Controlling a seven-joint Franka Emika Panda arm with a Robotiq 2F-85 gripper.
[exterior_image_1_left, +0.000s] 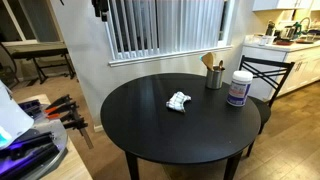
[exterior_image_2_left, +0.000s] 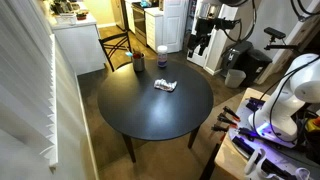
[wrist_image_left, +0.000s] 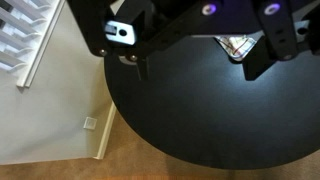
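My gripper is open above the black round table, with bare tabletop between its two dark fingers. In the second exterior view the gripper (exterior_image_2_left: 203, 46) hangs high at the table's right side, well apart from anything on it. A small crumpled white item with coloured marks (exterior_image_1_left: 178, 102), perhaps a cloth or wrapper, lies near the table's middle. The wrist view shows part of that white item (wrist_image_left: 236, 47) by the right finger, partly hidden by the gripper body.
The black table (exterior_image_1_left: 150, 125) is mostly clear. At its far side stand a metal holder with wooden utensils (exterior_image_1_left: 214, 77) and a white tub with a blue label (exterior_image_1_left: 239, 89). A dark chair (exterior_image_1_left: 268, 75) stands behind them; white blinds (exterior_image_1_left: 165, 28) cover the window.
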